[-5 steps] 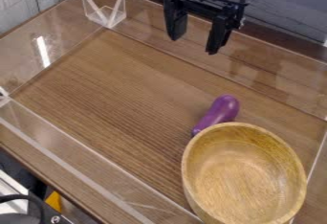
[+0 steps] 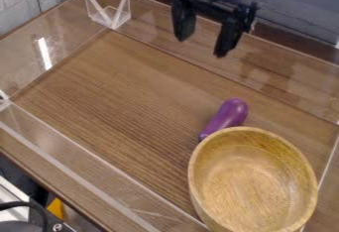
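My black gripper (image 2: 211, 30) hangs at the top centre of the camera view, over the back of the wooden work area, open with its fingers spread apart and nothing seen between them. A purple eggplant-like object (image 2: 224, 117) lies on the wood right of centre. Just in front of it sits a large yellow bowl (image 2: 252, 181) at the lower right, empty.
The wooden floor (image 2: 113, 107) is mostly clear through the middle and left. Clear plastic pieces stand along the left and back left (image 2: 109, 10). A dark cable (image 2: 27, 216) shows at the lower left corner, outside the wooden area.
The purple object and bowl have not moved.
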